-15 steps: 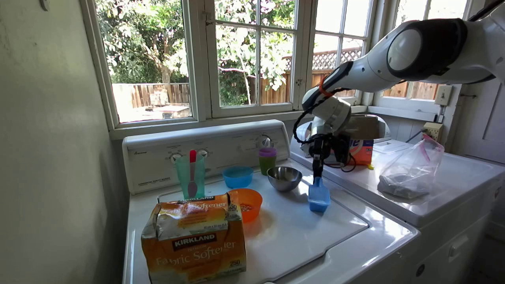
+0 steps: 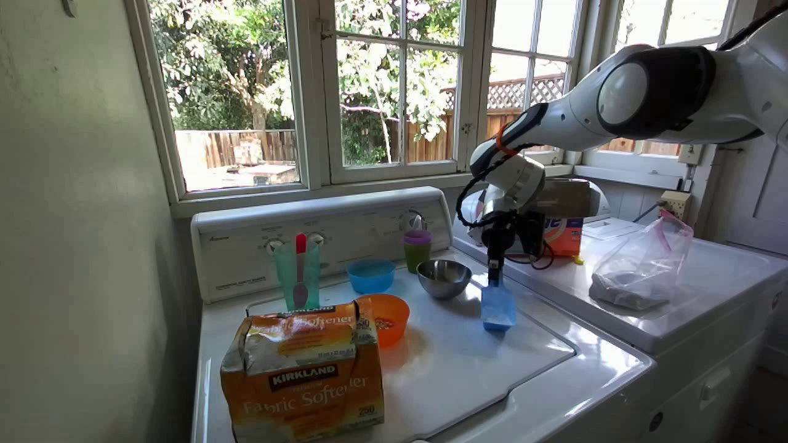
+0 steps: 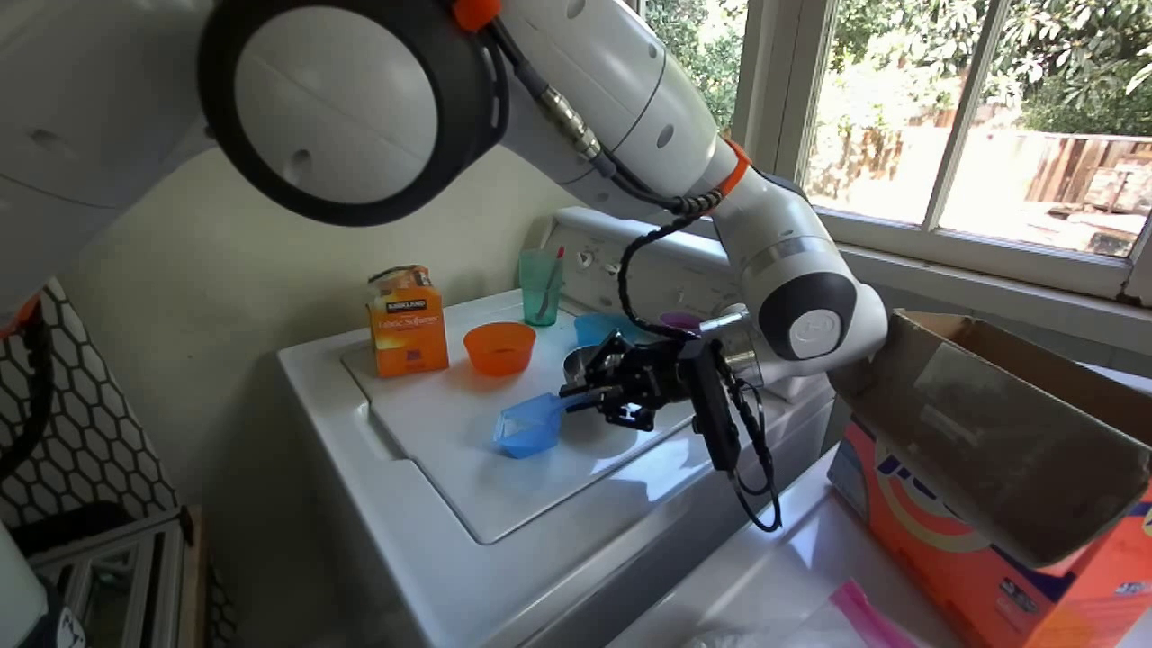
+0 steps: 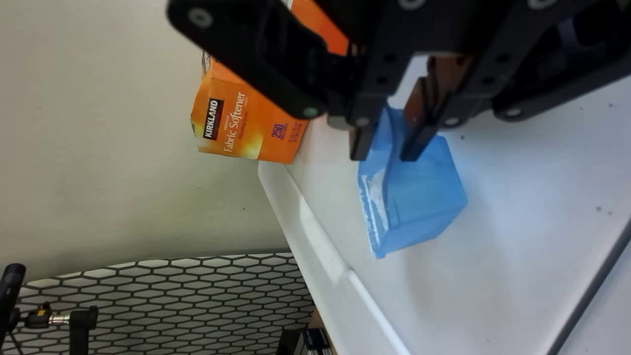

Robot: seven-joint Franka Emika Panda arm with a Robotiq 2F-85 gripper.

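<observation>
A translucent blue scoop (image 2: 498, 307) is at the right part of the washer's white lid (image 2: 443, 369), in front of the steel bowl (image 2: 444, 279). My gripper points down over the scoop's handle end. In the wrist view the fingers (image 4: 420, 139) stand part way apart, one on each side of the blue handle. Whether both press on it is unclear. The cup of the scoop (image 4: 423, 189) extends beyond the fingertips, and the fingers hide part of the handle. Exterior view 2 shows the scoop (image 3: 528, 426) at the tip of my gripper (image 3: 572, 400).
An orange bowl (image 2: 391, 325) with small things inside sits behind the fabric softener box (image 2: 306, 391). Along the back stand a green cup (image 2: 286, 277) with a red-handled spoon, a blue bowl (image 2: 371, 276) and stacked cups (image 2: 417, 255). The front right of the lid is clear.
My gripper has come slightly lower over the scoop's handle, covering more of it. The scoop looks a little differently tilted, in nearly the same place. Other objects have not moved.
</observation>
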